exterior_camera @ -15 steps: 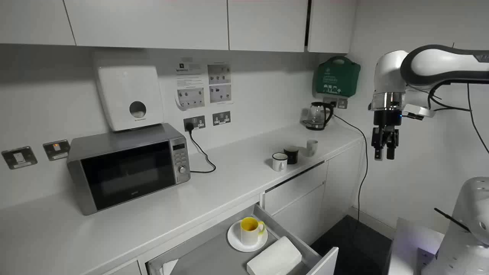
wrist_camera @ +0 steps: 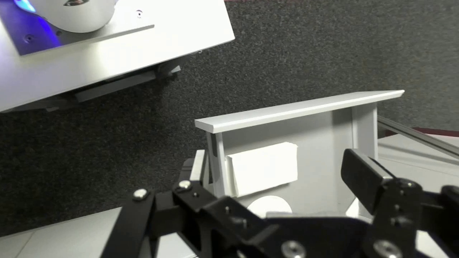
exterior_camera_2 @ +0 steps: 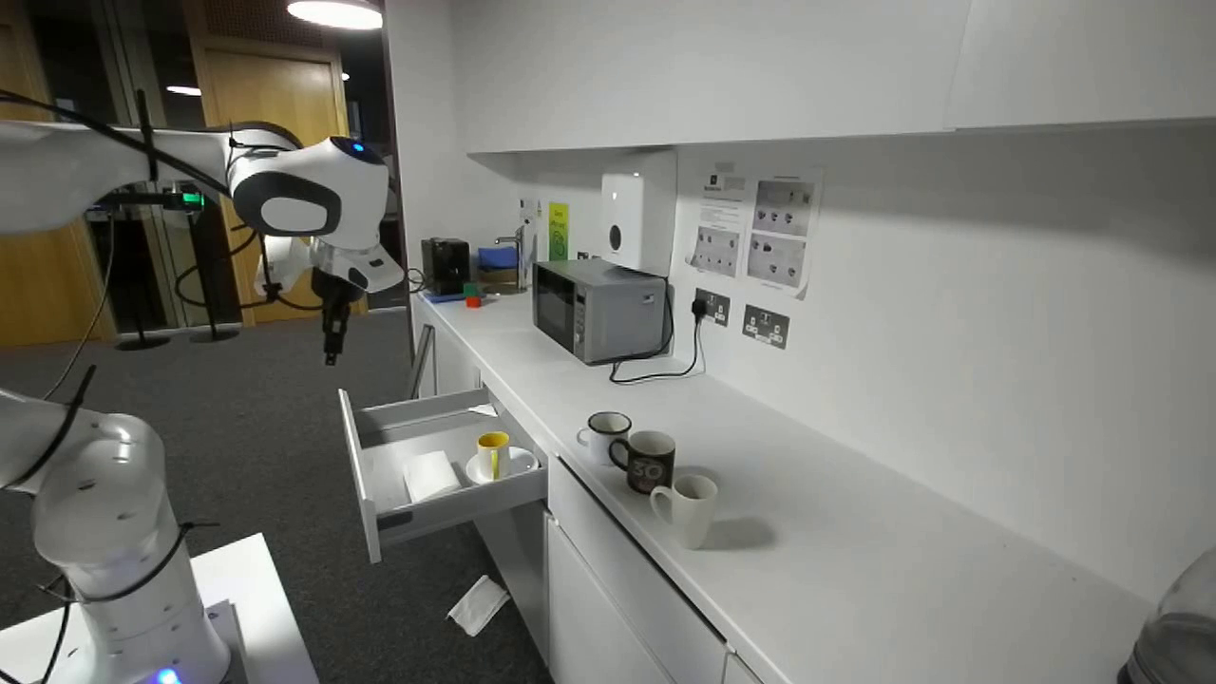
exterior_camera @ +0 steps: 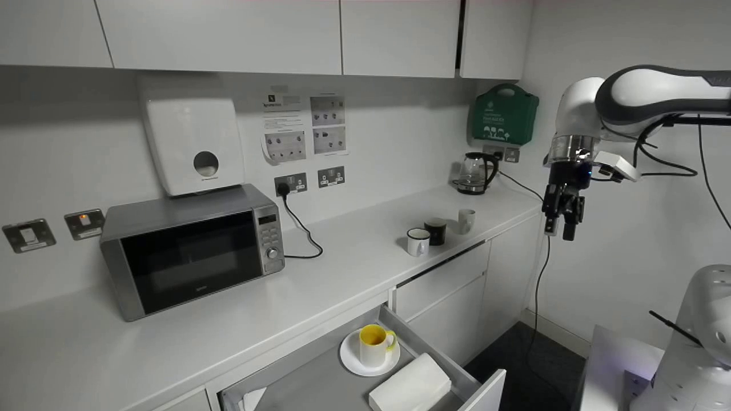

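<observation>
High above the floor, my gripper (exterior_camera: 560,233) hangs fingers-down, apart from the counter and drawer. In the wrist view its two fingers (wrist_camera: 363,167) stand wide apart, with nothing held between them. Below lies the pulled-out drawer (wrist_camera: 316,172). Inside it, a white cup with a yellow inside (exterior_camera: 374,348) stands upright on a white saucer (exterior_camera: 350,355), beside a white folded packet (exterior_camera: 411,385). Only part of the saucer (wrist_camera: 270,204) shows in the wrist view; the cup there is hidden behind the gripper.
On the counter stand a white mug (exterior_camera_2: 605,434), a black mug (exterior_camera_2: 649,461) and a cream mug (exterior_camera_2: 689,509). A microwave (exterior_camera: 195,243) and a glass kettle (exterior_camera: 474,173) are also there. A white cloth (exterior_camera_2: 479,604) lies on the floor.
In exterior view 1 my gripper has shifted slightly left, and the wrist has tilted and turned. The drawer, cup and mugs stand where they were.
</observation>
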